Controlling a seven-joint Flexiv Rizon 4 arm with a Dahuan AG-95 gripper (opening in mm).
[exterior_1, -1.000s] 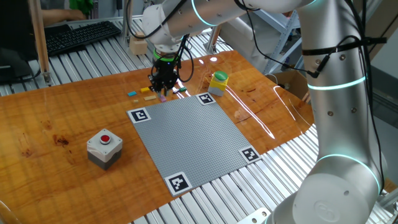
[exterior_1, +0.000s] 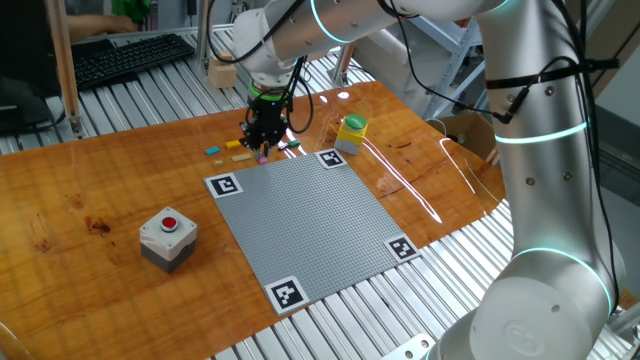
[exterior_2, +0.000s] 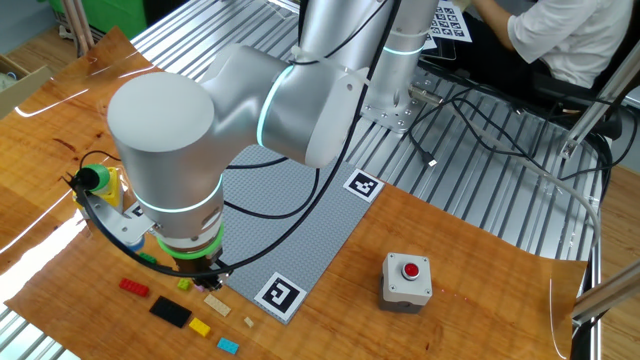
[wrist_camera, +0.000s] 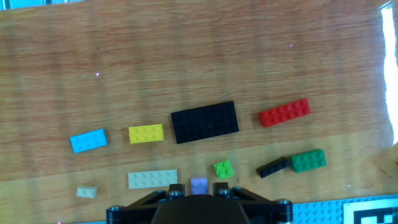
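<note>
In the wrist view a small purple brick (wrist_camera: 199, 185) shows between the two fingertips of my gripper, with a narrow gap on each side. The fingers stand open. Exterior view 1 has the gripper (exterior_1: 262, 148) low over the far edge of the grey baseplate (exterior_1: 310, 220), the purple brick (exterior_1: 261, 158) just under it. Around it on the wood lie a lime brick (wrist_camera: 223, 169), a pale long brick (wrist_camera: 153, 179), a black plate (wrist_camera: 205, 122), a yellow brick (wrist_camera: 146, 134), a blue brick (wrist_camera: 88, 140), a red brick (wrist_camera: 284, 112) and a green brick (wrist_camera: 308, 160).
A small black brick (wrist_camera: 273, 167) touches or nearly touches the green one. A grey box with a red button (exterior_1: 168, 238) stands left of the baseplate, and a yellow box with a green button (exterior_1: 351, 133) at its far right. The baseplate is bare apart from corner markers.
Over the last second the gripper has shifted very slightly, seemingly downward towards the purple brick. Everything on the table looks unmoved.
</note>
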